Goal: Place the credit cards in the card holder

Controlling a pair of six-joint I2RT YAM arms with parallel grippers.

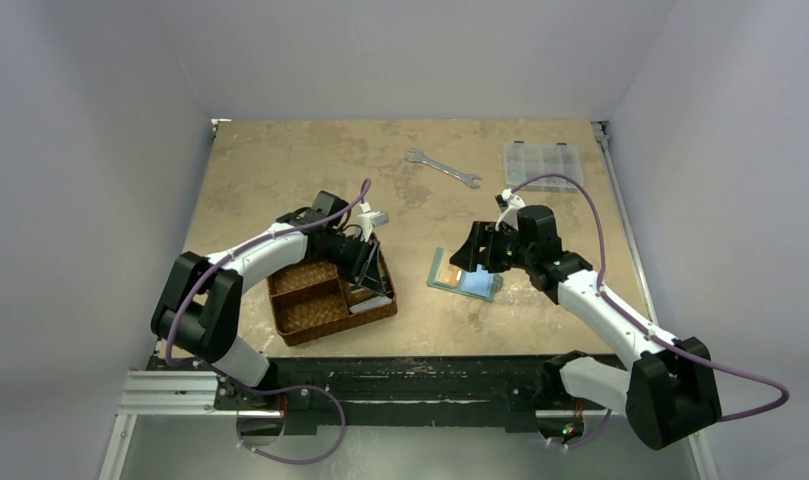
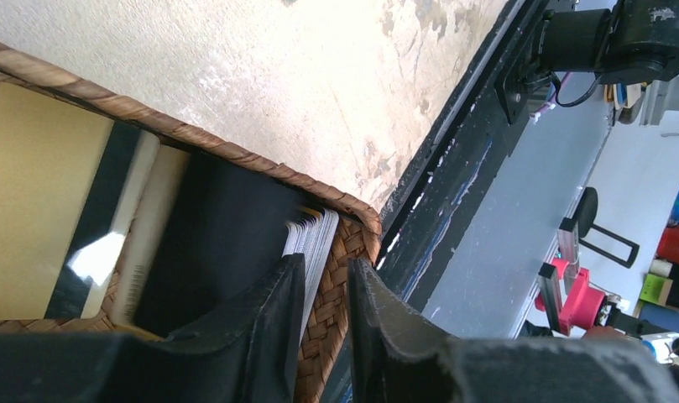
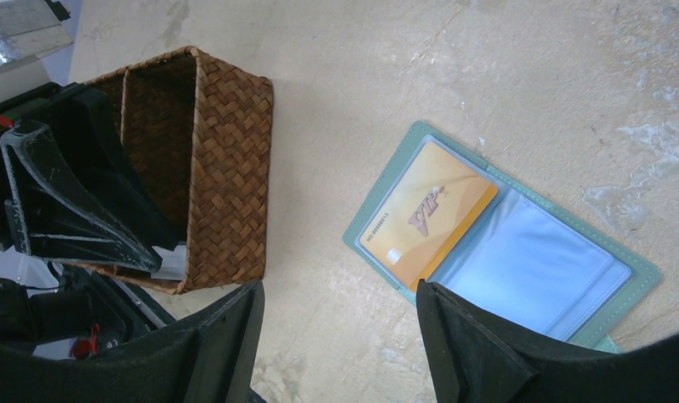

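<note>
Inside the right-hand compartment of a woven basket [image 1: 311,318] is a stack of white-edged cards [image 2: 319,239] at the near corner. My left gripper reaches down there with its fingertips apart; the stack's edges show in the gap, close to one finger, and whether they touch cannot be told. A gold card with a black stripe [image 2: 42,197] and a dark card [image 2: 222,235] lie beside the stack. The teal card holder [image 3: 638,290] lies flat on the table, an orange VIP card [image 3: 424,210] in one side. Above it, my right gripper hangs open and empty.
A wrench [image 1: 442,168] and a clear divided box [image 1: 542,165] lie toward the back of the table. Bare tabletop separates the basket from the card holder. The basket's walls rise close around my left fingers.
</note>
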